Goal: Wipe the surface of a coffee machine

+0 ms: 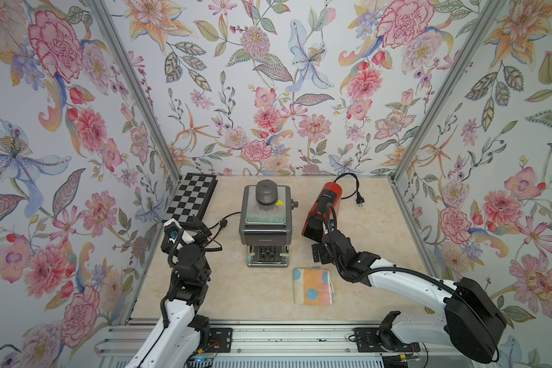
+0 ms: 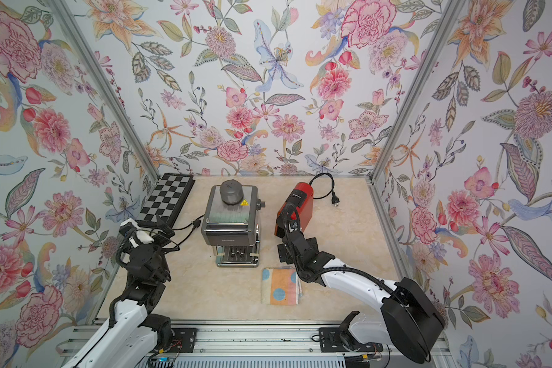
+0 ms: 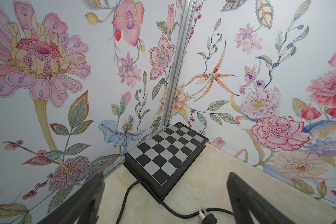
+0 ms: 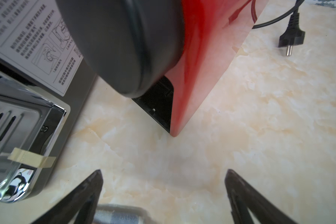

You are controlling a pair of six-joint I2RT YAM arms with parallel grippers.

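Observation:
The grey coffee machine point(image 1: 265, 211) stands upright at mid-table, and to its right is a red-and-black coffee machine point(image 2: 295, 208). A folded cloth point(image 1: 312, 286) with orange and blue dots lies flat in front, towards the table's near edge. My right gripper is open and empty, over the table between the cloth and the red machine; its fingers point(image 4: 80, 197) are wide apart. Well to the left, near the checkerboard, my left gripper has its fingers point(image 3: 86, 196) spread with nothing between them.
A checkerboard point(image 3: 168, 149) lies in the back left corner, a black cable and plug point(image 3: 208, 217) before it. To the right of the red machine lies another plug point(image 4: 292, 35). Tabletop is bare at the front right and front left.

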